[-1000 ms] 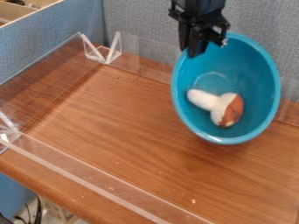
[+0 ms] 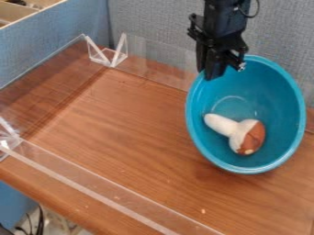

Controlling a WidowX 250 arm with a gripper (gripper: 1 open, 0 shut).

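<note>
My black gripper (image 2: 216,57) is at the top, right at the back-left rim of a blue bowl (image 2: 267,101); its fingertips overlap the rim, and whether they grip it is unclear. Inside the bowl lies a mushroom-like object (image 2: 238,131) with a white stem and a brown-and-white cap.
The wooden table (image 2: 117,138) is bare to the left of the bowl, bordered by clear plastic edging with white corner brackets (image 2: 108,53). Grey padded walls stand behind and to the left, and cables show at the lower left.
The bowl has shifted right and slightly down along with my gripper, and the mushroom-like object has moved with it.
</note>
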